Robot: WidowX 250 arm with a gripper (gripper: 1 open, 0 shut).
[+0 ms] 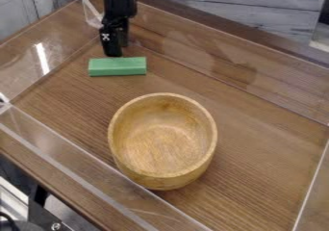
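A green rectangular block (117, 66) lies flat on the wooden table, toward the upper left. Just behind it, my black gripper (112, 44) hangs low over the table, small and dark in this view, open by the look of it, though the fingers are hard to make out. A round, light wooden bowl (164, 141) stands in the lower middle, in front of the block and to its right.
The wooden tabletop (264, 110) is clear to the right and between the block and the back edge. A pale wooden wall runs along the back. The table's left edge drops away at lower left.
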